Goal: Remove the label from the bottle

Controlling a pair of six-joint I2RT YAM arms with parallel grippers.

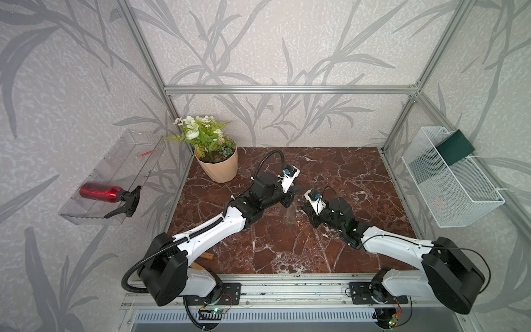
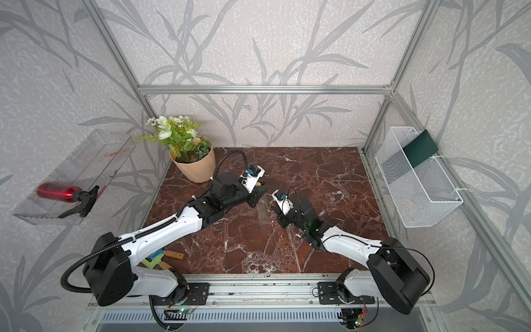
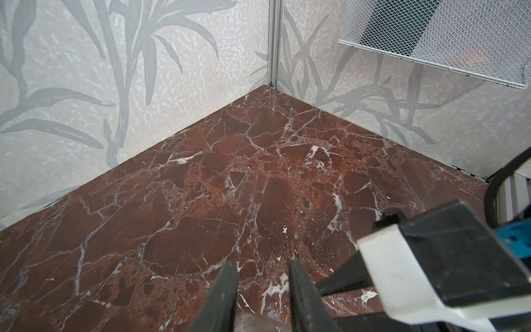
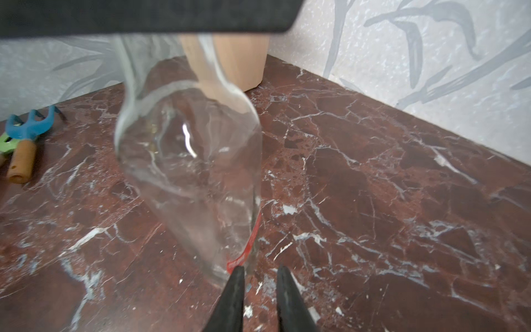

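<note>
A clear, empty-looking bottle (image 4: 190, 149) hangs tilted above the table, a red strip (image 4: 246, 249) running along its lower edge; whether that is the label is hard to tell. My left gripper is shut on the bottle's top, of which a rounded bit (image 3: 260, 323) shows between the fingers. From above, the left gripper (image 1: 291, 197) covers much of it, and the body is a faint shape. To its right stands my right gripper (image 1: 307, 214). In the right wrist view the right gripper's fingertips (image 4: 236, 282) are apart, bare marble between them, just below the bottle's bottom end.
A flower pot (image 1: 220, 166) stands at the back left. Toy garden tools (image 2: 166, 257) lie at the front left. A clear bin (image 1: 119, 177) with a red bottle (image 1: 99, 192) and a white mesh basket (image 1: 459, 188) hang on the side walls. The back right of the table is clear.
</note>
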